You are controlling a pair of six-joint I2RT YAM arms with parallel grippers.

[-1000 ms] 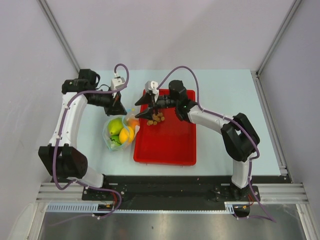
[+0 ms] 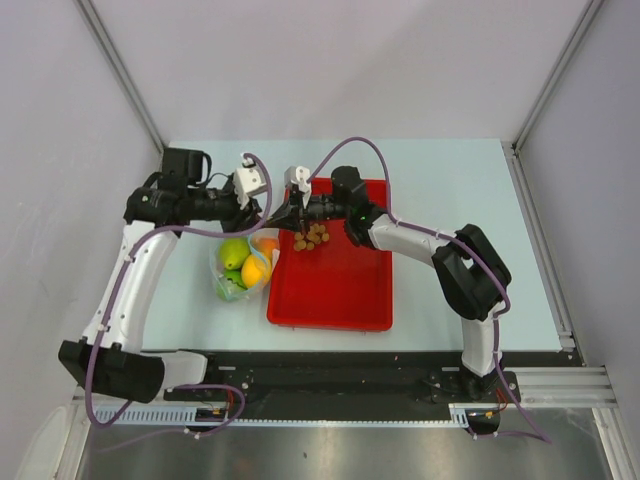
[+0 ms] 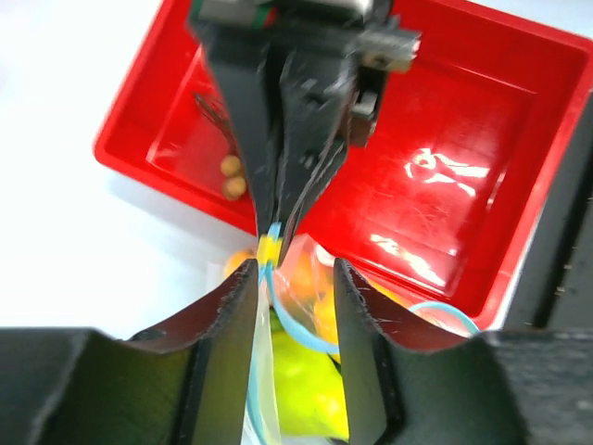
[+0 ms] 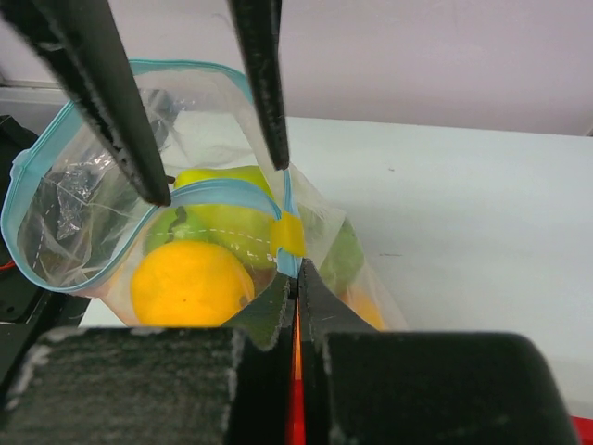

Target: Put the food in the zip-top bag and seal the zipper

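Observation:
The clear zip bag point(image 2: 225, 280) holds green and orange-yellow food point(image 4: 190, 283) at the left of the table. Its blue zipper point(image 4: 218, 193) has a yellow slider tab point(image 4: 285, 235). My right gripper is shut on the zipper end at that tab, as both wrist views show. My left gripper stands open beside it, over the bag, its fingers either side of the zipper end in its wrist view, above and facing my right gripper's tips point(image 3: 278, 236).
A red bin point(image 2: 330, 300) lies right of the bag, with several small brown round items point(image 2: 312, 237) at its left. The table at the right is clear.
My right gripper has moved slightly left and shut at the zipper tab. My left arm has shifted, bringing its gripper toward the bag's upper right end.

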